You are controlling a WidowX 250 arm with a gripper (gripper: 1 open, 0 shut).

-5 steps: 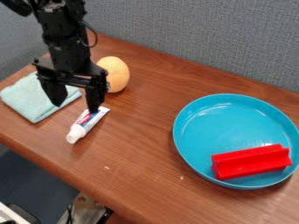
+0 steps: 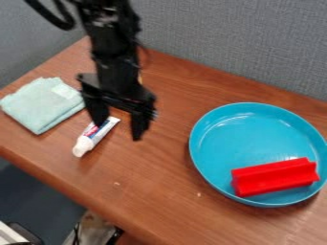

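Note:
My black gripper (image 2: 119,107) hangs open over the left part of the table, motion-blurred, above the upper end of a white toothpaste tube (image 2: 92,139) with a white cap end. A folded pale mint cloth (image 2: 42,102) lies to the left. A blue plate (image 2: 239,136) sits on the right with a red block-like object (image 2: 273,176) on it. The yellow round object seen earlier is hidden behind the arm.
The wooden table (image 2: 166,211) has free room in the middle and at the front. A grey partition stands along the back. The table's front-left edge drops to a dark floor with some cables.
The arm moved right, now covering the yellow object. The tube, cloth, plate and red object have not moved.

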